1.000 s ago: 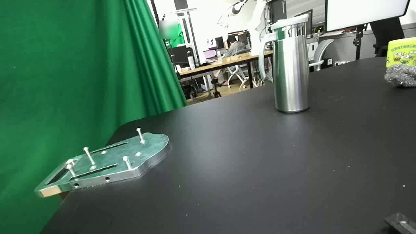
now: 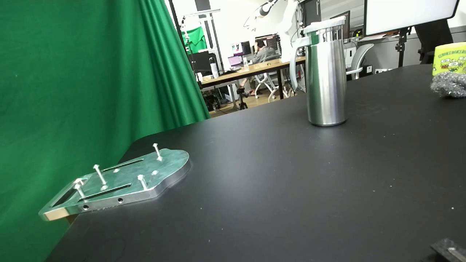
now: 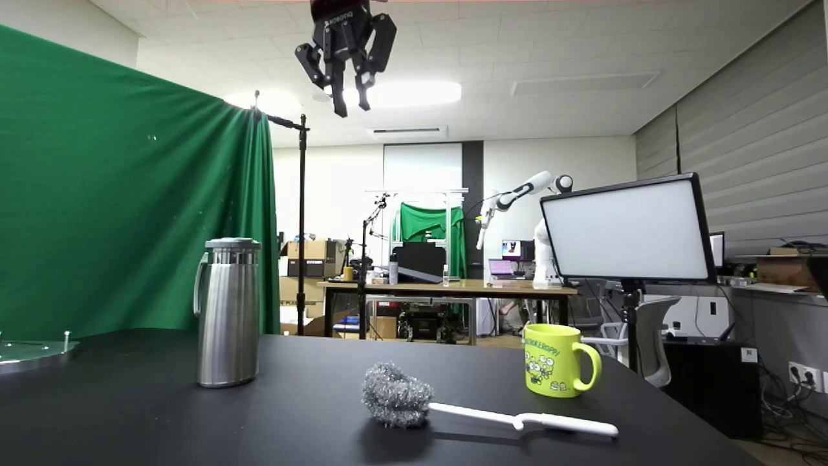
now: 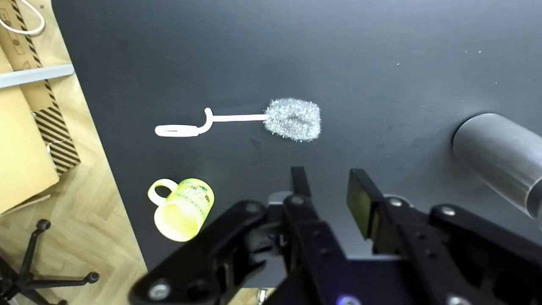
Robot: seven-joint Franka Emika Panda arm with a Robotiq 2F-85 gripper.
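Note:
High above the table, my gripper [image 3: 354, 111] points downward with a gap between its fingers and nothing held. In the wrist view the gripper also stands open, and only table shows between its fingertips. A duster [image 4: 293, 120] with a tinsel head and a white handle lies flat on the table. Beside it, the lime-green cartoon mug [image 3: 549, 360] stands upright. A steel flask [image 3: 228, 325] with a side handle and grey lid stands upright to the left in exterior view 2. All three are well clear of the gripper.
A metal plate [image 2: 126, 177] with upright bolts lies at the table's left edge, by a green curtain [image 2: 78, 78]. Open table [image 2: 271, 192] spreads between plate and flask. The mug sits near a table edge. A light panel [image 3: 629, 229] stands beyond it.
On the table in exterior view 1, nothing has visibly moved.

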